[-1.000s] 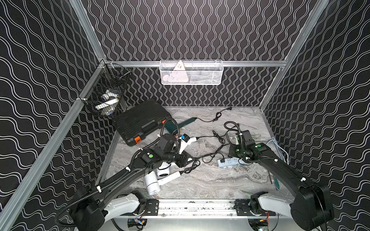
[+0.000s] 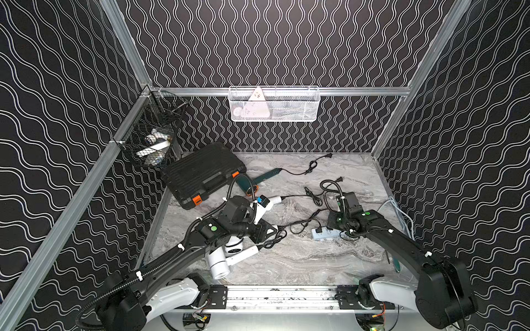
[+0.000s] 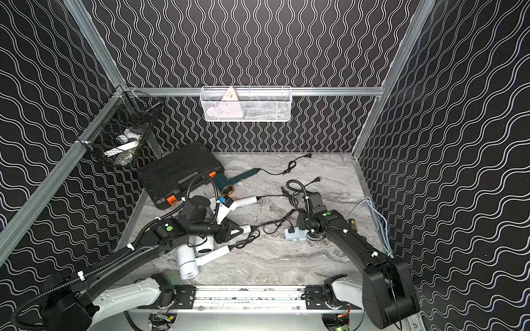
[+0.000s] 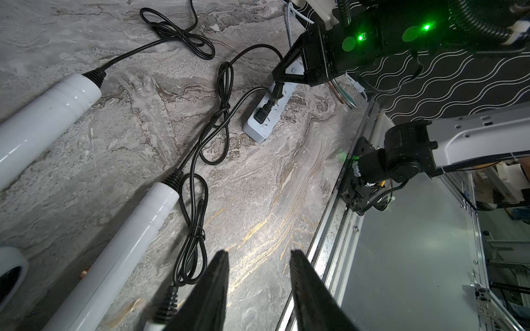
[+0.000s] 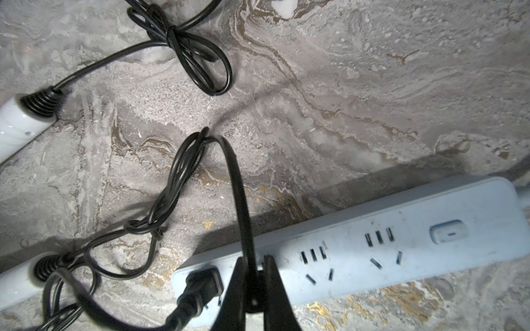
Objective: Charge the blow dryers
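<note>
My right gripper is shut on a black plug and cord, held over the white power strip (image 5: 419, 226), beside a plug (image 5: 201, 287) seated in its end socket. My left gripper is open over the marble table, nothing between its fingers. White blow dryers (image 2: 219, 262) lie under and around the left arm, their handles (image 4: 127, 242) trailing coiled black cords. A dark green blow dryer (image 2: 265, 177) lies behind them, its cord running to a loose plug (image 2: 328, 155).
A black case (image 2: 201, 168) fills the back left. A white mesh basket (image 2: 292, 107) hangs on the rear rail, a black wire basket (image 2: 138, 132) on the left frame. Bare marble is at the back right and front middle.
Over the last second both arms have shifted slightly; the right gripper has moved a little down and left onto the power strip, and the left wrist has lowered slightly.
</note>
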